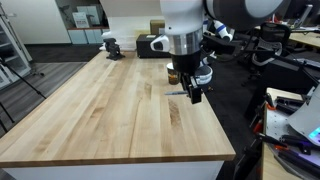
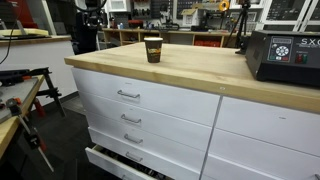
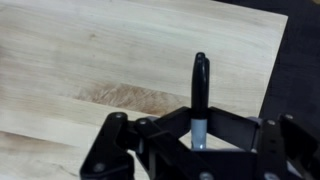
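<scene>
A marker with a long black end (image 3: 200, 85) and a pale body is clamped in my gripper, seen in the wrist view. The black end points away from the fingers, over bare wood. In exterior view 1 the gripper (image 1: 193, 92) hangs above the right part of the wooden table, and the marker (image 1: 176, 93) sticks out to the left, clear of the surface. A paper cup (image 2: 153, 50) stands upright on the table in exterior view 2; the arm partly covers it in exterior view 1.
In exterior view 2, a black box-shaped device (image 2: 285, 57) sits on the table at the right. The table's left and middle are bare. A dark gap runs along the table's right edge in exterior view 1.
</scene>
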